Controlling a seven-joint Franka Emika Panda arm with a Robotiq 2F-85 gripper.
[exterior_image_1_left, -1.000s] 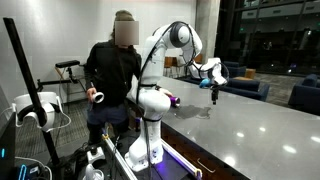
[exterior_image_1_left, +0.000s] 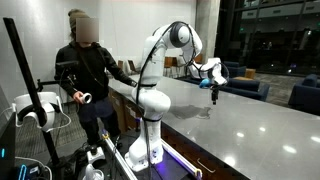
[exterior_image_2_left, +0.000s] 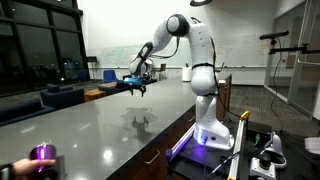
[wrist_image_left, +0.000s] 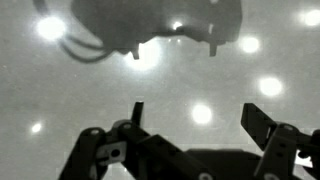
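High over the table (exterior_image_1_left: 215, 125), my gripper (exterior_image_1_left: 214, 95) hangs at the end of the raised arm. The fingers (wrist_image_left: 137, 117) stand wide apart in the wrist view, with only bare grey tabletop showing between them, so the gripper is open. From the other side, the gripper (exterior_image_2_left: 137, 90) also appears well clear of the surface. A purple, rounded object (exterior_image_2_left: 42, 153) with a dark top is at the lower left edge of exterior view 2; what exactly it is cannot be made out.
A person (exterior_image_1_left: 90, 70) stands left of the arm base, holding a white ring-shaped item (exterior_image_1_left: 86, 98). Dark sofas (exterior_image_1_left: 243, 87) lie beyond the table. Most of the tabletop is bare, with bright light reflections.
The person has moved left, away from the arm, and the pink-purple item beside them at the table has left exterior view 1. My arm and gripper look unmoved.
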